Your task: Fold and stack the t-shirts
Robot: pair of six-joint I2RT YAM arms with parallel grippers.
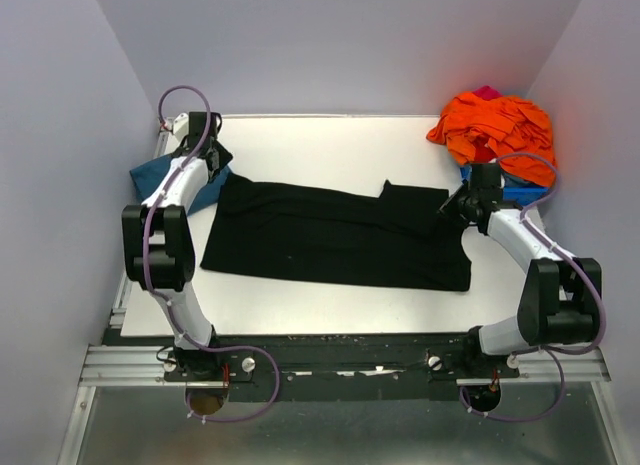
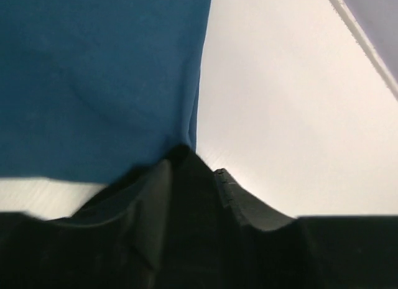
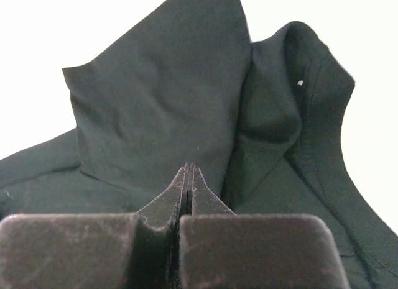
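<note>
A black t-shirt [image 1: 330, 247] lies spread across the table, its upper right part folded over in a flap [image 3: 161, 96]. At the left, a folded blue t-shirt [image 1: 150, 177] touches or slightly underlies the black one's upper left corner. My left gripper is over that corner, its fingers parted; dark cloth shows in the gap below, and I cannot tell whether it touches them. Above the black shirt's right end, my right gripper has its fingertips together with nothing visible between them.
A heap of orange cloth [image 1: 495, 125] overflows a blue bin [image 1: 525, 196] at the back right, close to my right arm. Bare white table [image 1: 310, 150] lies behind the black shirt, with another strip in front. Walls stand close on both sides.
</note>
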